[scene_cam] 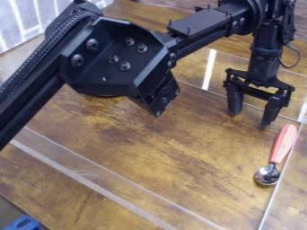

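Observation:
The black arm reaches from the upper left to the right side, where its gripper [256, 102] points down over the wooden table, open, with nothing visible between its fingers. Just below and right of it lies a spoon [282, 147] with a pink handle and a shiny metal head at the lower end, apart from the gripper.
The wooden table [132, 171] is mostly clear in the middle and lower left, crossed by pale tape lines. A blue object [21, 224] sits at the bottom left corner. A dark round shape behind the arm at the left is partly hidden.

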